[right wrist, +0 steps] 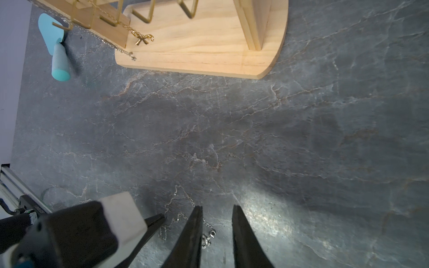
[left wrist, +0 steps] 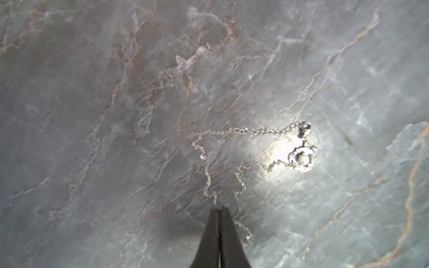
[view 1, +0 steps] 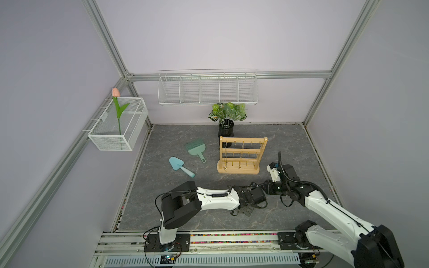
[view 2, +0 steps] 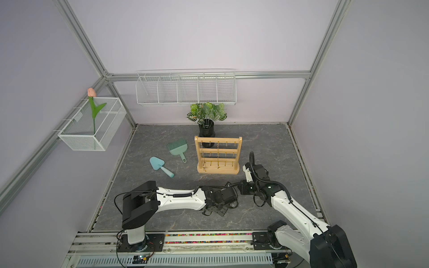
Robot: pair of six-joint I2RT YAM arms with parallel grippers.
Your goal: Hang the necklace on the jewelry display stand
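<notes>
A thin silver necklace (left wrist: pixel 268 130) lies in a loose loop on the grey marbled table, its clasp and ring toward the right of the left wrist view. My left gripper is shut, its tips at the near part of the chain; whether any chain is pinched between them cannot be seen. In the right wrist view the necklace (right wrist: pixel 190 196) lies partly left of my right gripper, its ring end showing between the fingers, which stand apart and hold nothing. The wooden jewelry display stand (view 1: pixel 239 168) is upright behind both grippers, with golden hooks and chains hanging on its left side.
A potted plant (view 1: pixel 226 127) stands behind the stand. To the left lie a blue trowel (view 1: pixel 177 163) and a green dustpan (view 1: pixel 195 147). Both hands are close together, with the left gripper tip (right wrist: pixel 158 218) just left of the right fingers. Table to the stand's right is clear.
</notes>
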